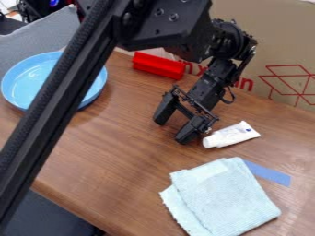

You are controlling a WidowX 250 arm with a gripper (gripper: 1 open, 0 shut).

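Note:
My gripper (174, 123) is low over the wooden table (92, 157), its fingers open, with nothing seen between them. Just right of the fingertips lies a white tube (231, 135), close to the right finger; whether they touch I cannot tell. A folded light blue cloth (219, 198) rests at the front right. A blue plate (28, 81) sits at the left, and a red rectangular block (159, 64) lies at the back behind my arm.
A strip of blue tape (271, 174) is stuck beside the cloth. A cardboard panel (277, 55) closes off the back. The table's front left and middle are clear. The dark arm bar crosses the left of the view.

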